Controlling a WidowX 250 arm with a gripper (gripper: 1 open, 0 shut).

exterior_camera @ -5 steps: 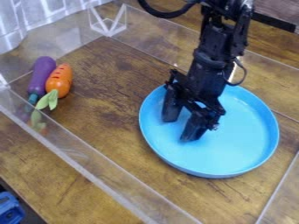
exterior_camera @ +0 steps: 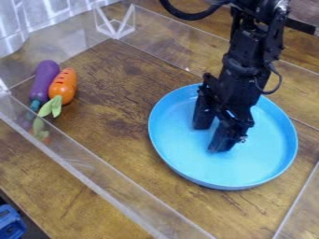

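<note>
The black gripper [exterior_camera: 219, 125] is lowered into a round blue plate [exterior_camera: 225, 163] on the right side of the wooden table. Its fingertips are dark and overlap one another, so I cannot tell whether they are apart or closed, or whether anything is between them. An orange toy carrot [exterior_camera: 62, 88] with pale green leaves lies at the left, beside a purple toy vegetable [exterior_camera: 44, 79].
Bare wood [exterior_camera: 137, 75] fills the middle between the toys and the plate. Clear plastic walls edge the table at the top left and lower left. A blue object [exterior_camera: 7, 222] sits at the bottom left corner.
The upper part of the arm has shifted slightly to the right over the last second, while the gripper stays low in the plate. The toys have not moved.
</note>
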